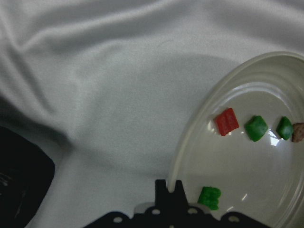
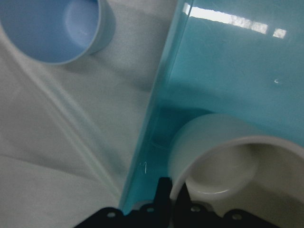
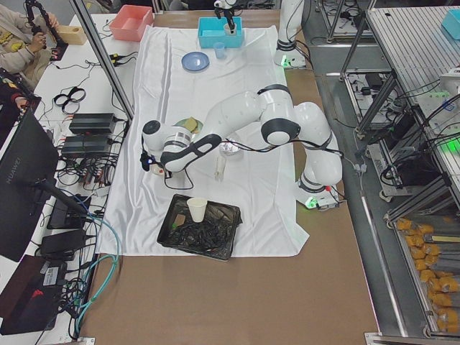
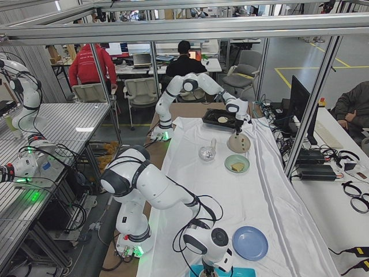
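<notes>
My left gripper is shut on the rim of a beige dish [image 1: 247,175] holding red, green and brown pieces. In the camera right view it is at the cloth's far end, by the black tray [image 4: 212,115]. My right gripper is shut on the rim of a white cup [image 2: 209,128], inside or just over the blue bin [image 2: 223,66]. A light blue cup [image 2: 57,33] stands on the cloth beside that bin.
A blue plate [image 4: 249,242], a green plate with food [image 4: 236,163] and a clear glass object [image 4: 207,152] are on the white cloth [image 4: 271,213]. The cloth's middle is fairly free.
</notes>
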